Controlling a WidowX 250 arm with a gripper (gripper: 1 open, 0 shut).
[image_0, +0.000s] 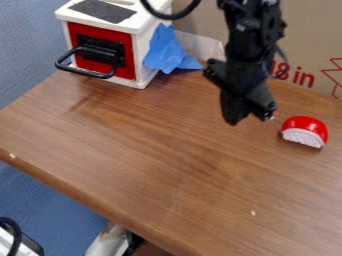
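My black gripper hangs over the back middle of the wooden table, left of and above a red object with a white bottom band at the right edge. It is dark and blurred, and I cannot tell whether it is open or shut. To its left, a blue cloth lies beside a white toy oven with a red front and black handle.
A cardboard panel with red lettering stands along the back. Blue flooring borders the table at the left. The middle and front of the table are clear.
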